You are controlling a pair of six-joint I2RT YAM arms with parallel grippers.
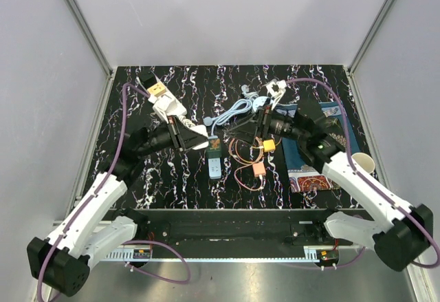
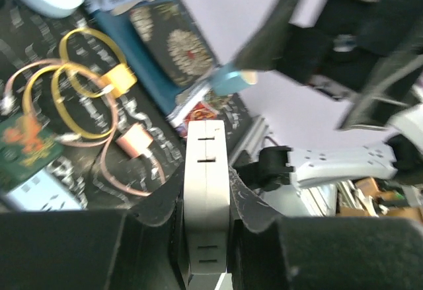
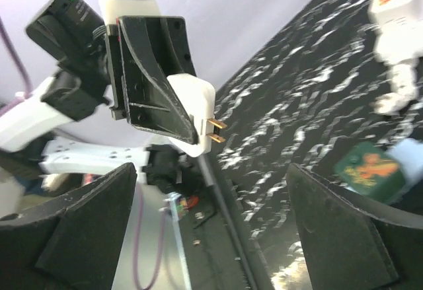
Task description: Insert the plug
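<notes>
My left gripper (image 1: 185,137) is shut on a white plug, held in the air near the middle; in the right wrist view the plug (image 3: 198,105) shows two brass prongs pointing out from the fingers. My right gripper (image 1: 244,126) stands open to the right of it, apart from the plug, with nothing between its fingers. A white power strip (image 1: 168,99) with an orange part lies at the back left, partly under the left arm.
Blue cables (image 1: 234,109), looped orange cables with an orange adapter (image 1: 258,169) and a yellow one (image 1: 268,145), a light-blue power strip with a dark green cube adapter on it, a blue mat (image 1: 350,130) and a white cup (image 1: 363,163) occupy the middle and right.
</notes>
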